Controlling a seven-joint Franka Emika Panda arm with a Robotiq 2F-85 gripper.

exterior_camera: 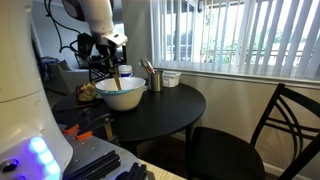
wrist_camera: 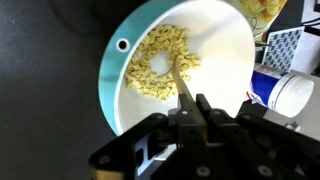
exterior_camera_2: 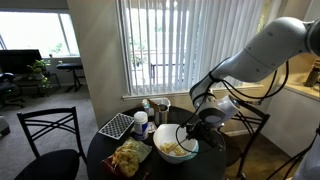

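A white bowl point(wrist_camera: 215, 65) with a pale teal rim stands on the dark round table and holds loose yellow pasta-like pieces point(wrist_camera: 160, 52). Over the bowl, my gripper is shut on a wooden stick-like utensil point(wrist_camera: 179, 76), whose far end reaches down into the pieces. The utensil's tip cannot be made out among them. In the first exterior view the same utensil point(exterior_camera: 117, 77) stands nearly upright from the bowl point(exterior_camera: 124, 97), beneath the gripper.
Beside the bowl are a blue-and-white tub point(wrist_camera: 290, 93) and a crumpled yellow-red bag point(exterior_camera_2: 128, 157). A metal holder with utensils point(exterior_camera: 154, 79), a white box point(exterior_camera: 171, 79) and a checkered rack point(exterior_camera_2: 116, 126) stand farther off. The table's right part point(exterior_camera: 180, 105) is clear.
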